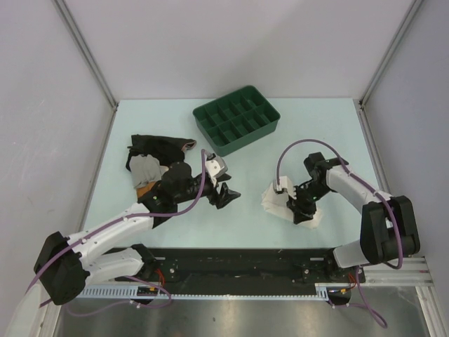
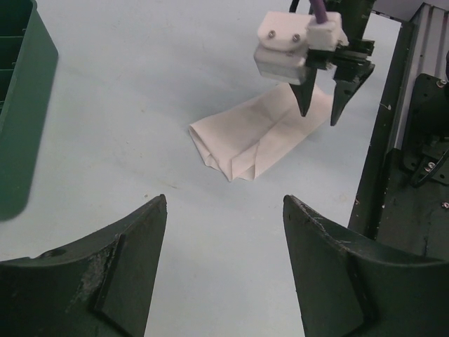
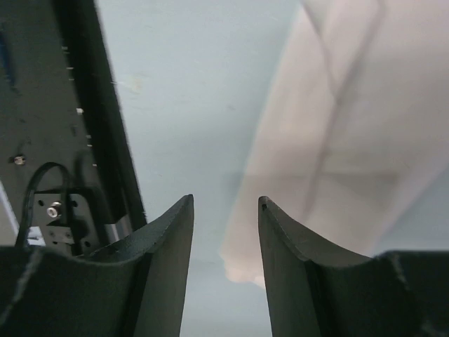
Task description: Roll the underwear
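Pale pink-white underwear (image 1: 279,206) lies folded into a flat strip on the right half of the table, and the left wrist view shows its near end with loose folded layers (image 2: 235,144). My right gripper (image 1: 300,216) is over the strip, its fingers (image 3: 298,267) parted with nothing between them. In the right wrist view the cloth (image 3: 295,168) spreads beyond and beneath those fingertips. My left gripper (image 1: 228,199) hovers over bare table left of the cloth; its fingers (image 2: 137,242) stand wide apart and empty.
A green compartment box (image 1: 237,119), its cells empty, sits at the back centre. Dark, grey and orange cloths (image 1: 151,165) are heaped at the far left. Bare table lies between the left gripper and the underwear.
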